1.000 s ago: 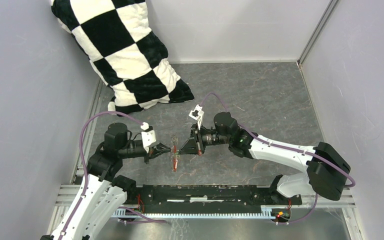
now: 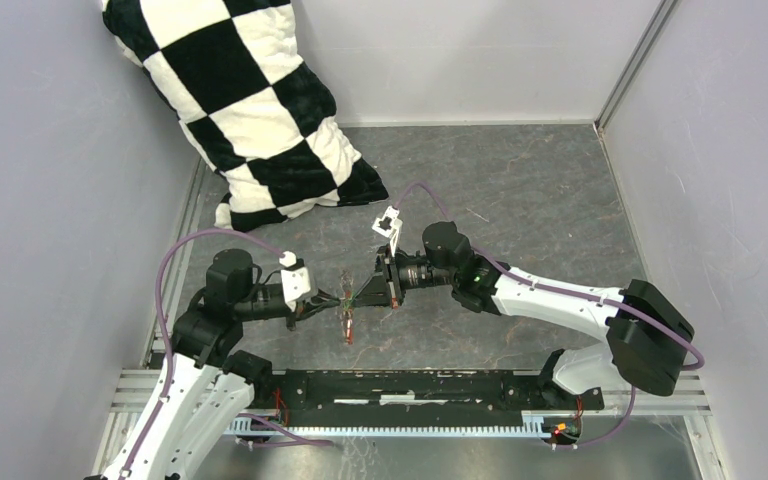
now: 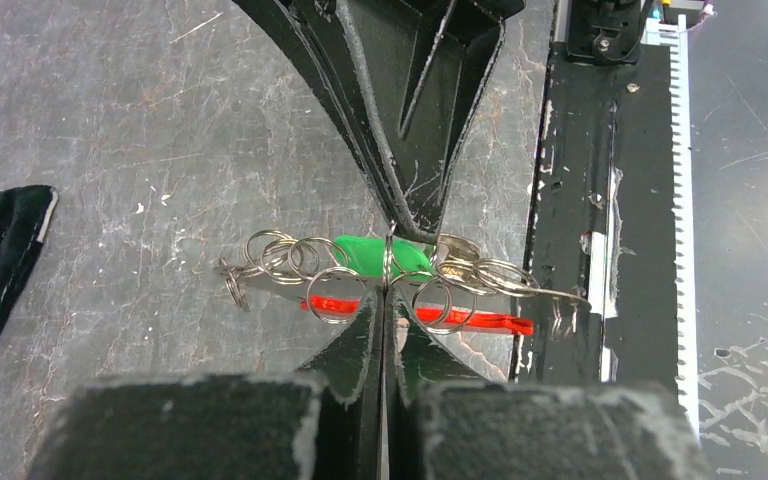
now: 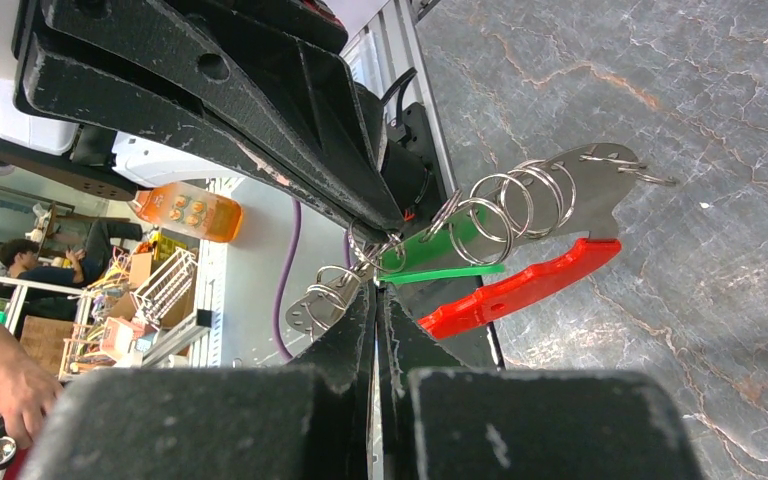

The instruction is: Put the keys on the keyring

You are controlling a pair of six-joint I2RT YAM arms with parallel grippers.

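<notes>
Between the two grippers hangs the keyring (image 2: 348, 324), a flat metal piece with several wire rings. My left gripper is shut, with a thin wire ring (image 3: 388, 256) standing at its fingertips. From the opposite side my right gripper is shut, and the thin edge of the green key (image 4: 442, 273) runs to its tips. The green key lies beside the rings; whether a ring passes through it cannot be made out. A red piece (image 4: 525, 290) sits along the keyring's lower side; how it is attached is unclear.
A black-and-white checkered cushion (image 2: 260, 120) leans at the back left. Grey floor (image 2: 520, 190) lies clear behind and right of the arms. A black rail (image 2: 410, 385) runs along the front edge, and walls close both sides.
My right gripper has moved slightly left, closer to the left gripper, over the last second. The left arm and the keyring have hardly shifted.
</notes>
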